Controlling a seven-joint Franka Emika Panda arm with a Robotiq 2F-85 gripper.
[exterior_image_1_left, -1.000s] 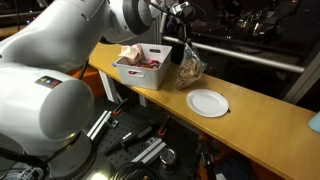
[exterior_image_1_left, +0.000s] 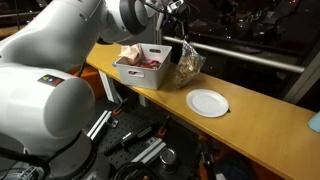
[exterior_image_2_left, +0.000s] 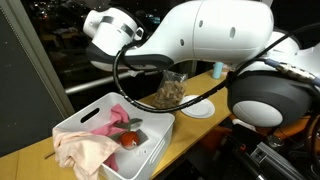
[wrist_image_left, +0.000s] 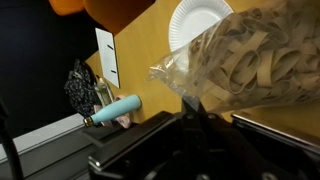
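A clear plastic bag (exterior_image_1_left: 188, 67) of brown flat pieces, perhaps pasta, stands on the wooden table between the white bin and the plate. My gripper is shut at the bag's upper end, and thin film (wrist_image_left: 178, 78) appears pinched at the fingertips. In the wrist view the brown contents spread to the right of the fingers. From the second exterior side, the bag (exterior_image_2_left: 170, 90) shows behind a black cable, and the arm hides the fingers.
A white bin (exterior_image_1_left: 143, 74) holds a pink cloth (exterior_image_2_left: 85, 150) and a red round item (exterior_image_2_left: 128, 140). The white plate (exterior_image_1_left: 207, 103) lies empty. A light-blue bottle (wrist_image_left: 117, 108) stands at the table's far end. Bare table lies right of the plate.
The bag's top has slumped slightly lower and spread wider than before. My gripper has shifted only a little; bin and plate have not moved.
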